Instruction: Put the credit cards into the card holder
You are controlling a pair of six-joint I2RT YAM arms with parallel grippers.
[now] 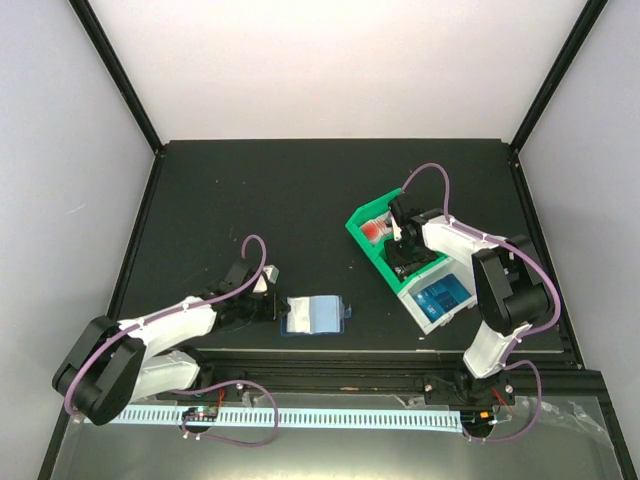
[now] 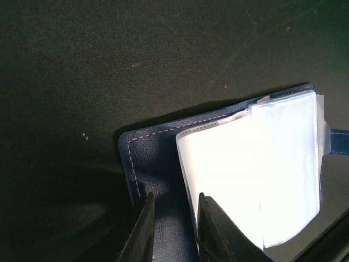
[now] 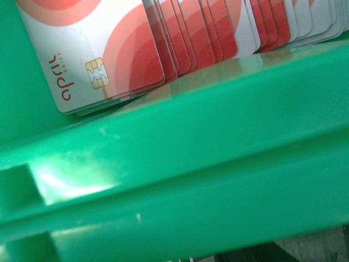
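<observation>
The card holder [image 1: 325, 314] lies open at the front, left of centre, its pale sleeves [image 2: 251, 169] over a dark blue stitched cover [image 2: 158, 164]. At its left edge my left gripper is closed down on the holder, a strip of the cover showing between its fingers. The red and white cards [image 3: 185, 33] lie in an overlapping row in a green box [image 1: 362, 236], the nearest with a gold chip. My right gripper [image 1: 397, 236] is over this box. Its fingers do not show in the right wrist view and are too small to judge from above.
A white box [image 1: 428, 316] with blue cards [image 1: 443, 297] adjoins the green one in front. Dark items [image 1: 408, 268] lie in the green box's nearer part. The box wall [image 3: 180, 125] fills much of the right wrist view. The black table's middle is clear.
</observation>
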